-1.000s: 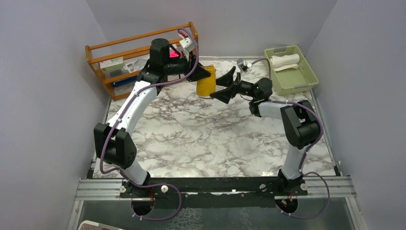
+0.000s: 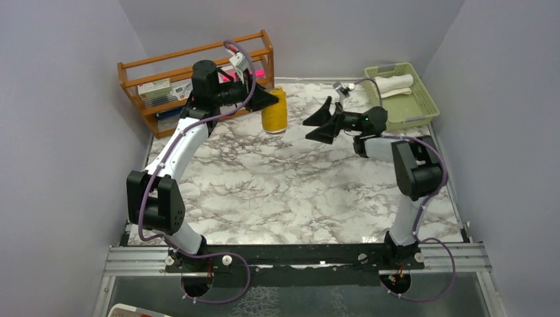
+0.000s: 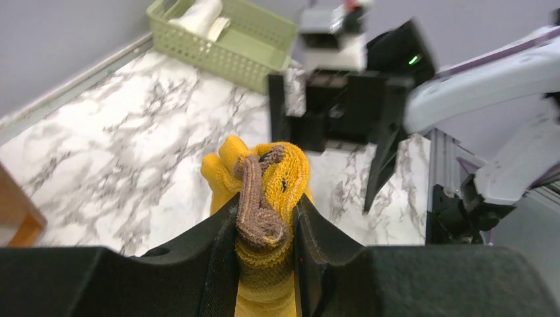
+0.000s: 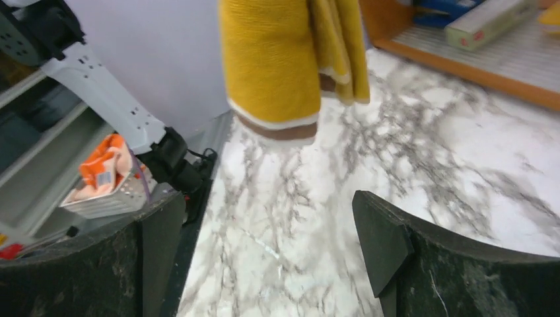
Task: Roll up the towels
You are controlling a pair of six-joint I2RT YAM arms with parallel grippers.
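Note:
A yellow towel (image 2: 275, 112) with brown bands hangs in the air, its bunched upper end pinched by my left gripper, which is shut on it. From there the cloth drops in folds, and its lower yellow part (image 4: 277, 72) with a white and brown edge shows in the right wrist view. To the right, apart from the towel, my right gripper (image 2: 315, 127) stands open, nothing between its fingers. In the right wrist view its two fingers (image 4: 386, 244) are wide apart.
A green basket (image 2: 432, 109) at the back right holds a white rolled towel (image 2: 394, 84). At the back left stands a wooden rack (image 2: 191, 69) with boxes. The marble table (image 2: 284, 191) is bare in the middle and front.
A second ago the right gripper was at the towel; now it has drawn off to the right. The left gripper has shifted slightly left with the towel.

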